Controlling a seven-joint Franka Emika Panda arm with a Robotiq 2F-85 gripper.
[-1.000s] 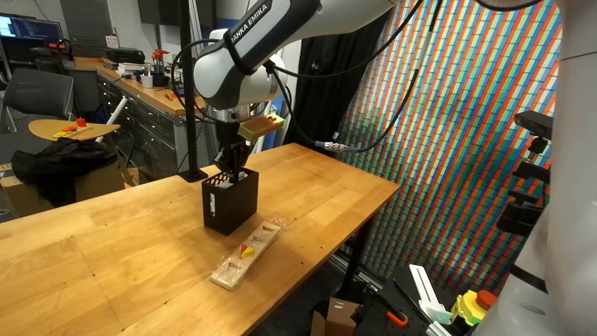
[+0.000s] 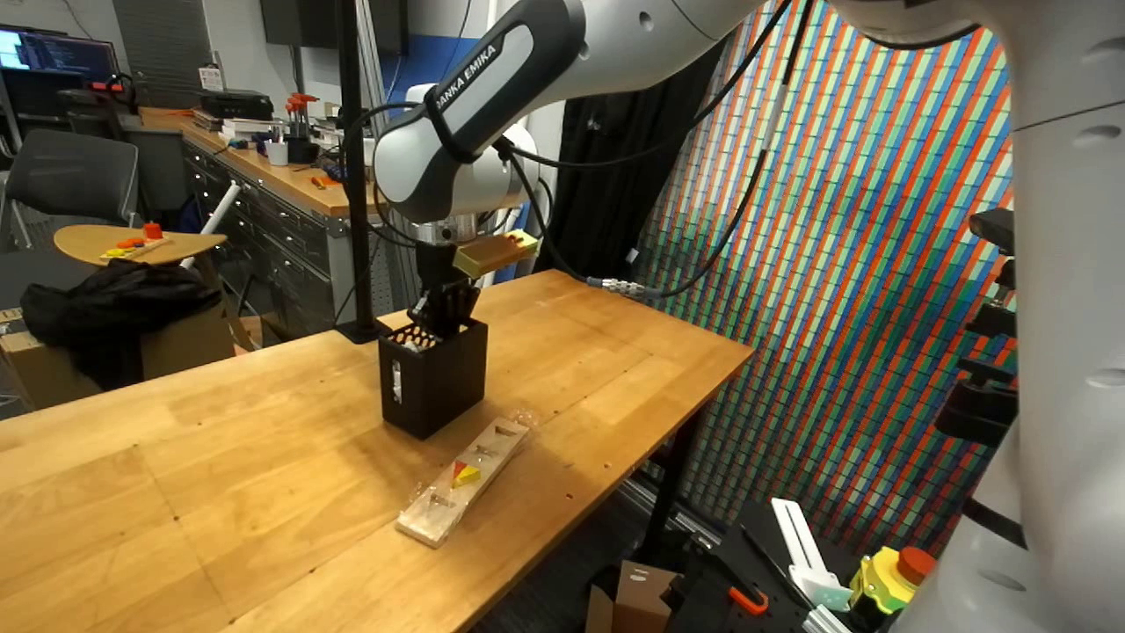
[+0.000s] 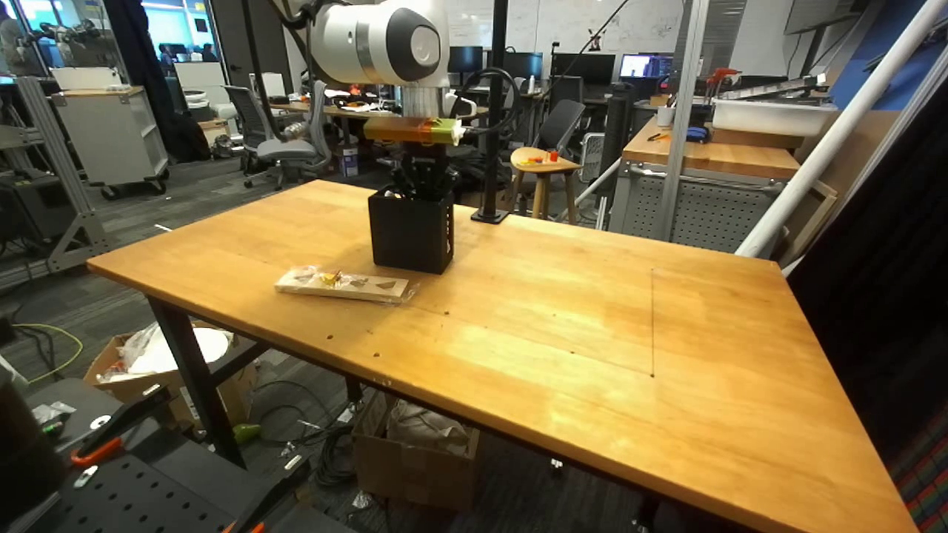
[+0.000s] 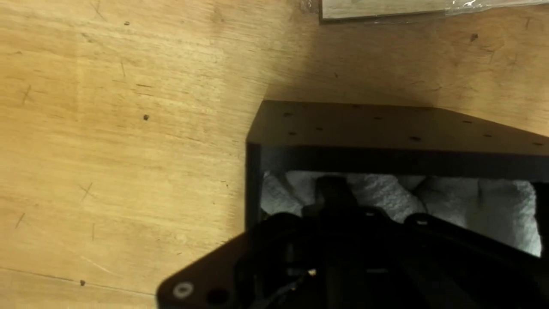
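A black box [image 2: 432, 390] with an open top stands on the table, holding pale, crumpled cloth [image 4: 391, 195]. My gripper points down into this box, its lower end inside the rim. The dark fingers are bunched together above the cloth, and the fingers look shut. Nothing can be made out between them; the tips are in deep shadow, so contact with the cloth is unclear. In the second exterior view, the front wall of the box [image 3: 409, 235] hides the fingertips.
A wooden puzzle board [image 2: 469, 480] in clear wrapping lies beside the box, with red and yellow pieces on it. A black post [image 3: 493, 133] rises from the table close to the box. Much of the wooden tabletop [image 3: 622, 382] is bare.
My gripper has moved lower into the box and shifted slightly. Less of the pale cloth shows above the rim than before. The box and board remain in place.
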